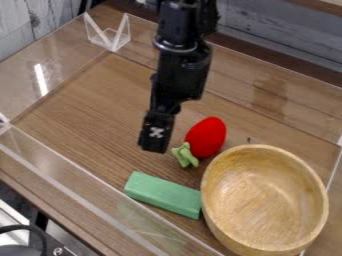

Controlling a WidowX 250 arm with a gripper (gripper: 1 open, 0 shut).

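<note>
The black gripper [171,133] hangs open over the middle of the wooden surface, just left of a red, strawberry-like object [207,134] with a green top. A green rectangular block [163,195] lies toward the front, below the gripper. A large tan bowl [263,200] sits at the front right, beside the red object.
A clear plastic piece [107,30] stands at the back left. The back right of the wooden surface is clear. A dark cable [30,230] shows at the lower left corner, off the surface.
</note>
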